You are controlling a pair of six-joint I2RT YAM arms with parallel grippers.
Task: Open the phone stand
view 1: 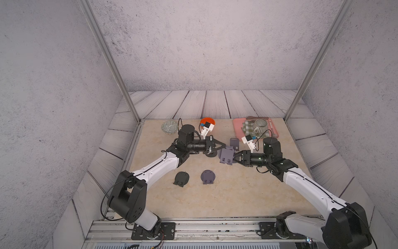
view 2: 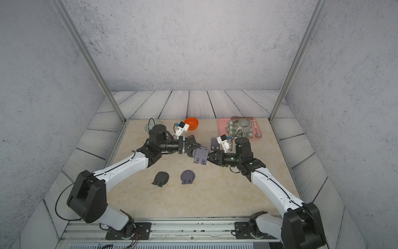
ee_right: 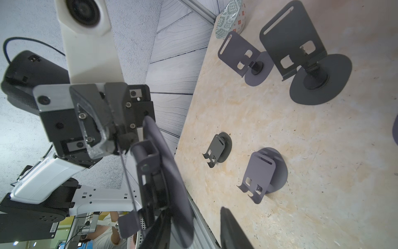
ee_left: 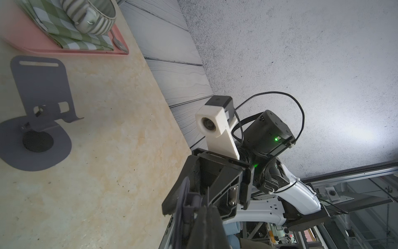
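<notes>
A purple-grey phone stand (view 1: 226, 155) hangs in the air between my two grippers. In the right wrist view its thin panel (ee_right: 129, 186) and round base (ee_right: 176, 186) stand apart, the hinge (ee_right: 157, 188) between them. My left gripper (view 1: 223, 145) is shut on the upper edge of the thin panel. On the other side my right gripper is part open, with the lower end of the base reaching in between its fingers. Whether those fingers touch it, I cannot tell. Seen from the left wrist, the stand (ee_left: 181, 213) is nearly edge-on.
Two folded stands, one dark (view 1: 181, 178) and one purple (view 1: 208, 177), lie at the front. Unfolded stands stand farther back, one dark (ee_right: 294, 37), one purple (ee_right: 238, 51), another purple (ee_left: 43, 87). Behind are an orange bowl (view 2: 191, 123) and a pink tray (view 2: 222, 125).
</notes>
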